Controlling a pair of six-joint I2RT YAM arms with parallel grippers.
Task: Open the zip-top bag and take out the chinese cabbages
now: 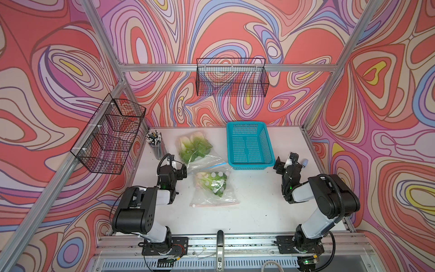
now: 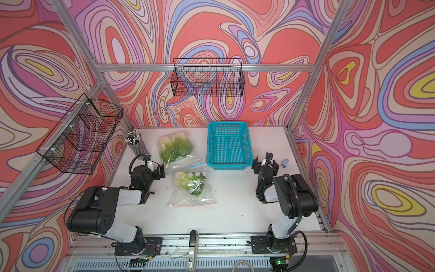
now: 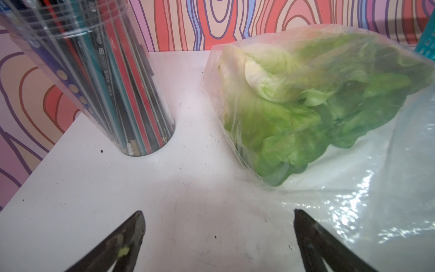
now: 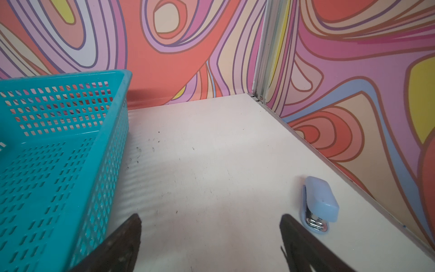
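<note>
Two clear bags holding pale green Chinese cabbage lie flat on the white table, left of centre. The back bag point(image 1: 194, 147) slopes forward, and its loose plastic, with a blue strip point(image 1: 217, 165), meets the front bag. The front bag point(image 1: 212, 183) has a pinkish edge and a small white piece point(image 1: 194, 205) at its near left corner. Whether either bag is closed I cannot tell. My left gripper is open and empty, left of the bags, with the back bag's cabbage point(image 3: 290, 104) ahead and right. Right of the basket, my right gripper stands open and empty.
A turquoise basket point(image 1: 271, 156), empty, sits at the back between the bags and my right arm. A clear cup of pencils point(image 3: 113, 86) stands at the back left. A pale blue stapler point(image 4: 320, 199) lies at the right edge. The front centre-right of the table is clear.
</note>
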